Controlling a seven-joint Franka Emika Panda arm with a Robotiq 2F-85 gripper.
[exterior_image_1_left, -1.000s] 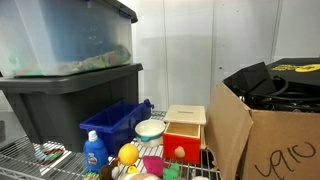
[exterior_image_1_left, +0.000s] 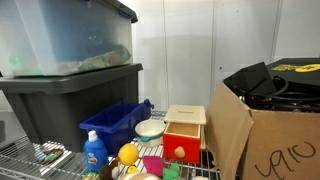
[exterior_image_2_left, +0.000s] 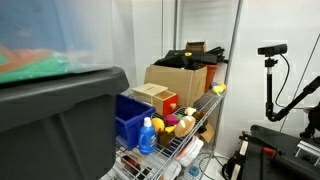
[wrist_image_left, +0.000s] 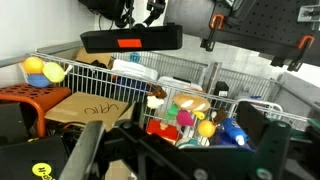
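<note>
In the wrist view my gripper stands open, its dark fingers far apart with nothing seen between them. Past them lies a wire shelf with small objects. A red box with a pale drawer-like top (exterior_image_1_left: 182, 142) sits beside a pale wooden box (exterior_image_1_left: 187, 114). Near them are a light bowl (exterior_image_1_left: 150, 130), an orange ball (exterior_image_1_left: 128, 154), a blue bottle (exterior_image_1_left: 95, 152) with a white cap and a blue bin (exterior_image_1_left: 118, 124). Neither exterior view shows the gripper.
A large dark tote (exterior_image_1_left: 75, 105) under a clear bin stands on the left. An open cardboard box (exterior_image_1_left: 275, 145) bounds the shelf's right side. In the wrist view, a red basket (wrist_image_left: 28, 98) holds yellow balls, and a dark table (wrist_image_left: 270, 30) lies at the upper right.
</note>
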